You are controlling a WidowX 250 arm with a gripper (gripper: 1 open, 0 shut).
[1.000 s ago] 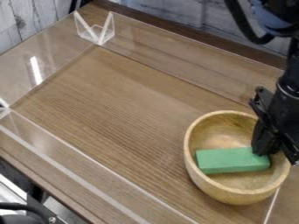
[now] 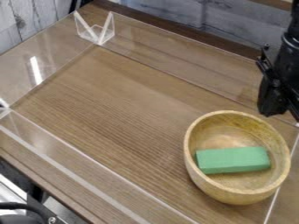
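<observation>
A green block (image 2: 232, 159) lies inside a round wooden bowl (image 2: 205, 179) at the lower right of the table. The black gripper (image 2: 271, 101) is raised at the right edge, above and behind the bowl, clear of the block. Whether its fingers are open or shut is unclear, as it is partly cut off by the frame.
The wooden table (image 2: 105, 96) is largely bare to the left of the bowl and behind it. Clear plastic pieces lie at the upper left and along the left side. The table's left edge runs beside dark cables at the lower left.
The gripper has risen out of the bowl, up and away from the green block, which now shows in full in the bowl.
</observation>
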